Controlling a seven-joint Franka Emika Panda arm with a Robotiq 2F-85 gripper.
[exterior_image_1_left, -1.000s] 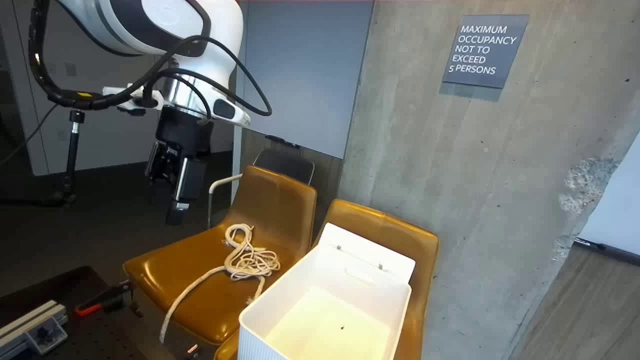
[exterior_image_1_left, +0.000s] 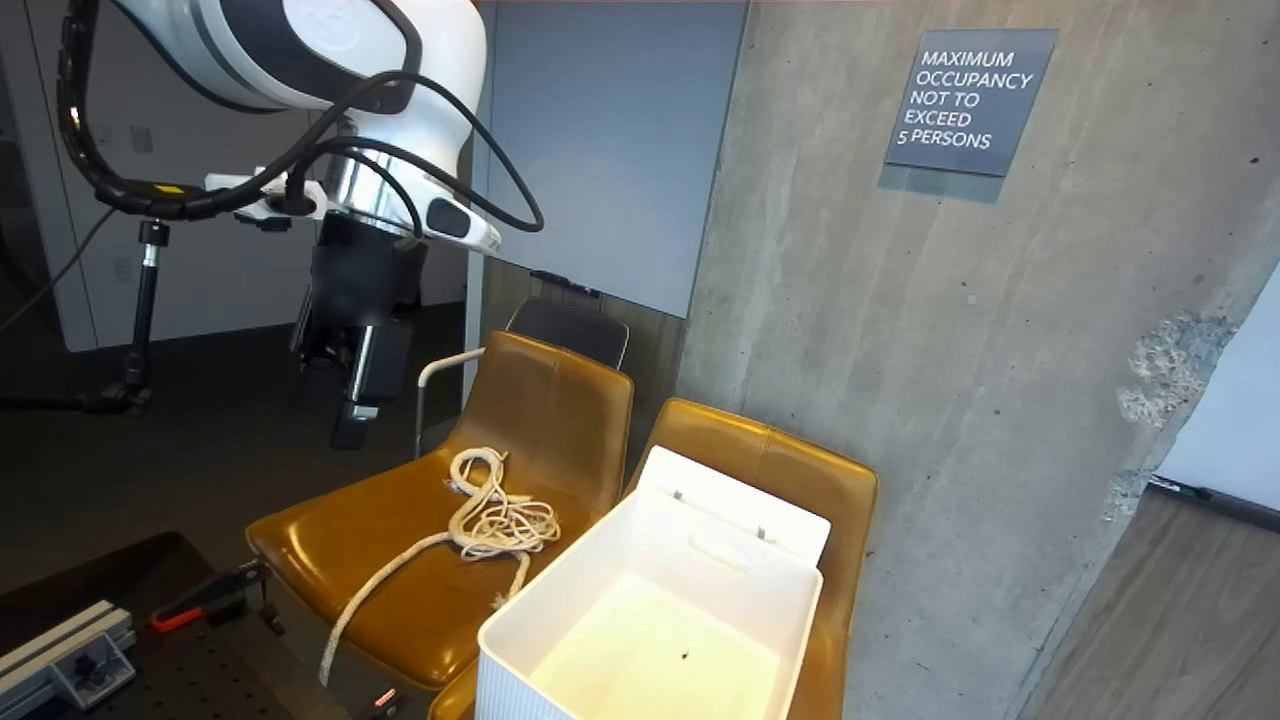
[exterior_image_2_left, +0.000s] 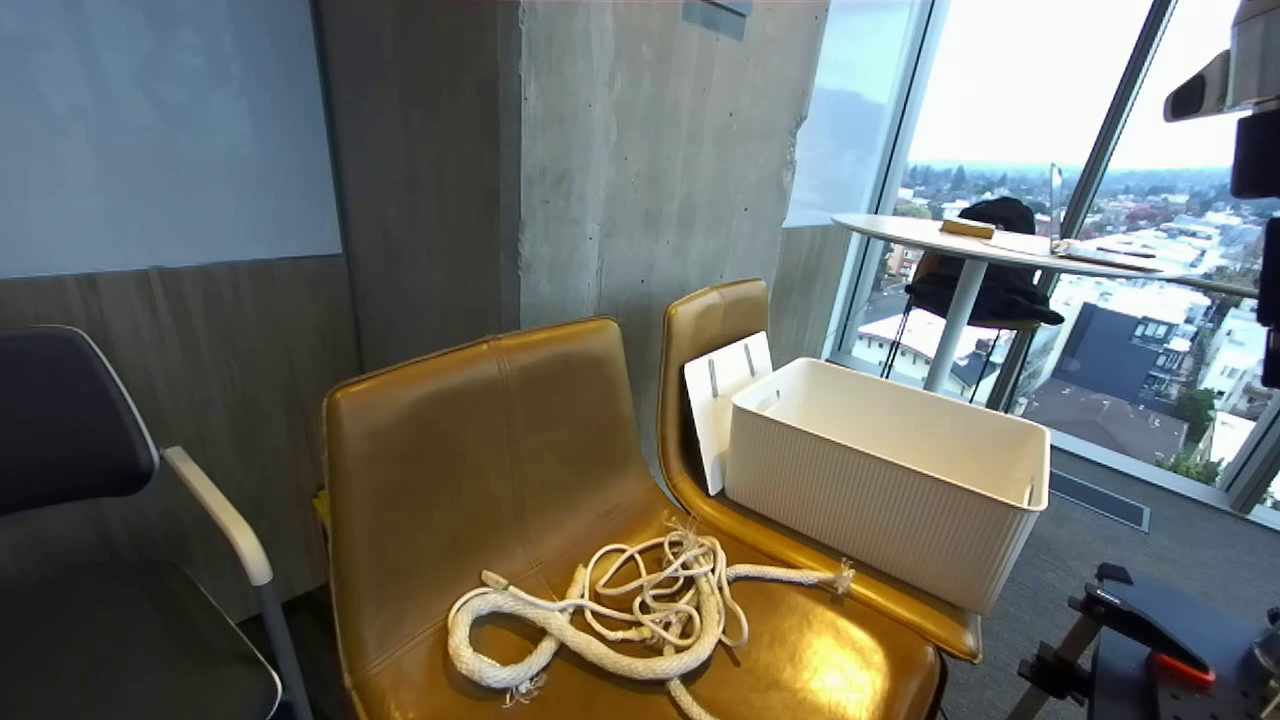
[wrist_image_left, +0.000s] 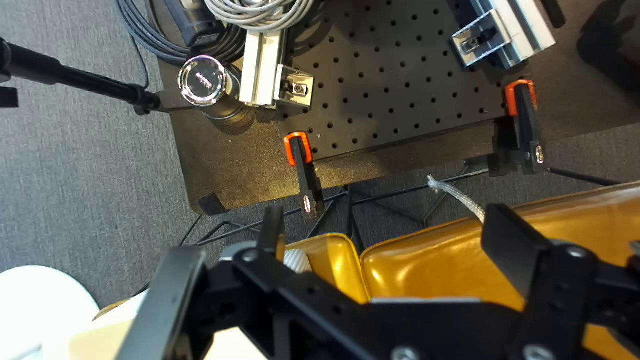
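A tangle of off-white rope (exterior_image_1_left: 486, 524) lies on the seat of a tan chair, one end hanging over the front edge. Thick loops and thinner cord of the rope (exterior_image_2_left: 600, 636) show in exterior view 2. On the neighbouring chair stands a white ribbed bin (exterior_image_1_left: 654, 642), which looks empty inside; the same bin (exterior_image_2_left: 876, 480) appears at the right in exterior view 2. My gripper (exterior_image_1_left: 330, 414) hangs in the air above and left of the rope, pointing down. In the wrist view the gripper is open, its fingers wide apart. The rope's frayed end (wrist_image_left: 459, 195) shows beyond them.
A white panel (exterior_image_2_left: 717, 408) leans against the chair back beside the bin. The dark worktable (wrist_image_left: 240, 171) has orange-tipped clamps (wrist_image_left: 306, 174) on its edge, a metal canister (wrist_image_left: 207, 84) and coiled cable (wrist_image_left: 261, 12). A black armchair (exterior_image_2_left: 72, 420) stands left of the tan chairs.
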